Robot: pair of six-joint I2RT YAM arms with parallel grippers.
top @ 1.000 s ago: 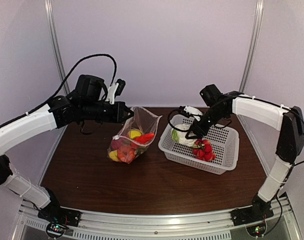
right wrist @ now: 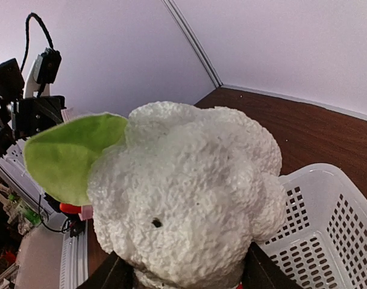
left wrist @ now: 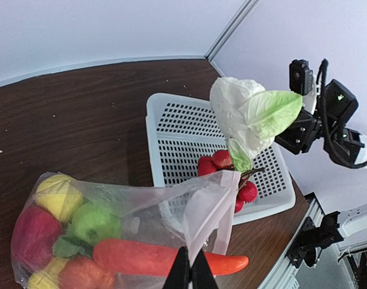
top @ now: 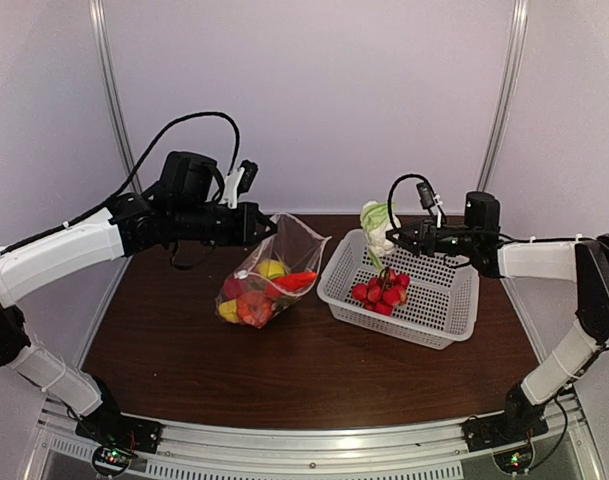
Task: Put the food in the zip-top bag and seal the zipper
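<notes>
A clear zip bag holding yellow, red and green produce and a long red pepper hangs from my left gripper, shut on its top edge. My right gripper is shut on a white cauliflower with pale green leaves, raised above the left part of the white basket, just right of the bag's mouth. A bunch of red radishes hangs below it, some hidden by the cauliflower in the wrist views.
The brown table is clear in front of the bag and basket and at the back left. Pale walls surround the table at back and sides.
The cauliflower has risen out of the basket in my right gripper and turned more upright. The radishes have moved slightly leftward. The left arm and bag have shifted slightly right.
</notes>
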